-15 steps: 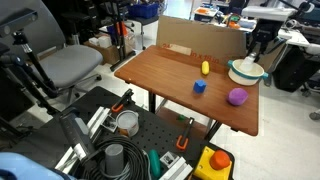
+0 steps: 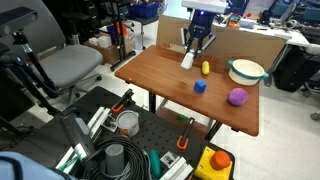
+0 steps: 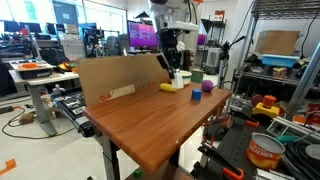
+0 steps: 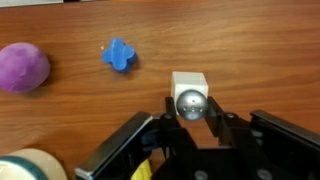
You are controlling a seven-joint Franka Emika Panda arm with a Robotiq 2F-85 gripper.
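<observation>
A white object with a round silvery top (image 4: 190,100) is held between the fingertips of my gripper in the wrist view. In exterior view 1 this white object (image 2: 187,61) hangs from the gripper (image 2: 191,49) over the back middle of the wooden table (image 2: 158,76); whether its lower end touches the wood is unclear. A yellow item (image 2: 206,67) and a blue piece (image 2: 200,86) lie to its right. Farther right are a purple ball (image 2: 237,96) and a cream pot with a teal rim (image 2: 246,72).
A cardboard panel (image 3: 115,78) stands along the table's back edge. The left part of the tabletop is clear. In front, a dark bench holds a can (image 2: 128,122), cables and tools, with a yellow box (image 2: 213,162) at its right end.
The gripper was at the pot a second ago. It has risen out with the white object, moved left past the yellow item, and come down over the table.
</observation>
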